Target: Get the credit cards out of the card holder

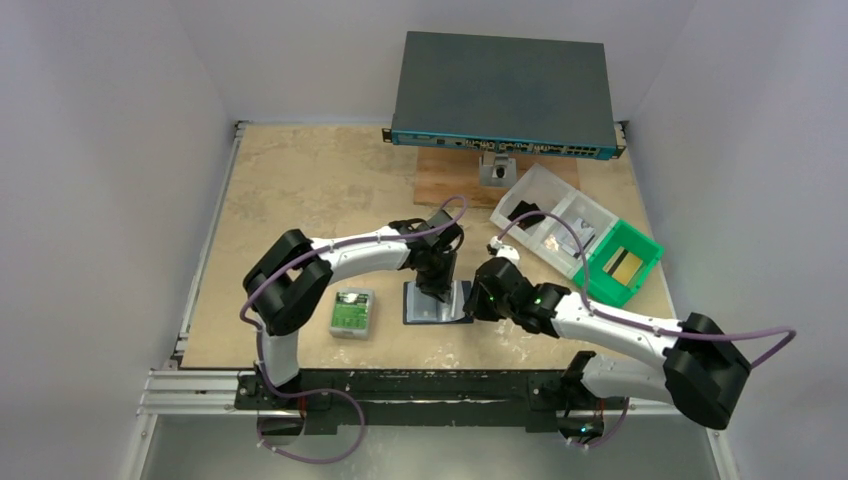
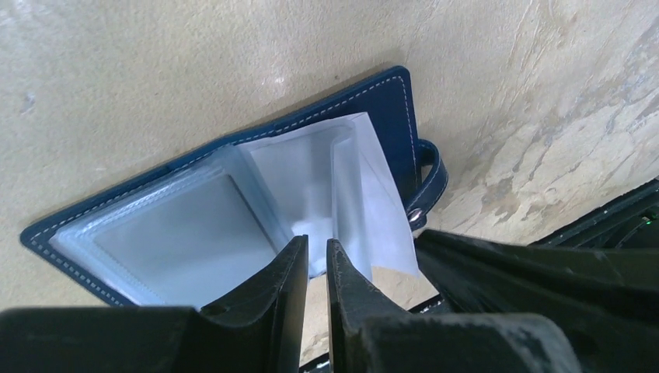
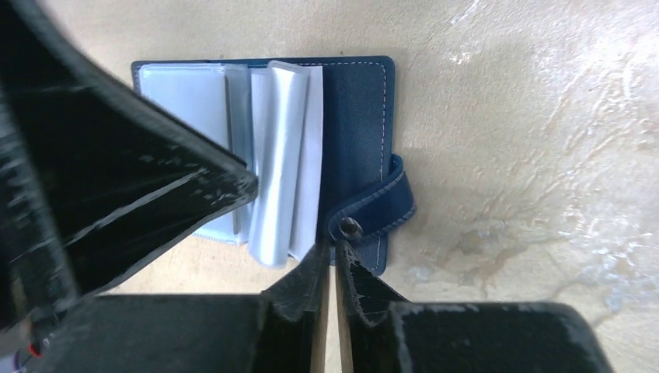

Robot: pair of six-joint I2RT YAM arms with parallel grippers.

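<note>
A navy card holder with clear plastic sleeves lies open on the table, its snap strap on the right side. My left gripper is over the sleeves, fingers close together at a raised, folded sleeve; whether it grips that is unclear. My right gripper is low at the holder's strap end, fingers slightly apart, with nothing clearly between them. I cannot make out any cards in the sleeves.
A green-labelled box lies left of the holder. At the back right are a divided tray with a green bin and a large device above a wooden board. The back left table is clear.
</note>
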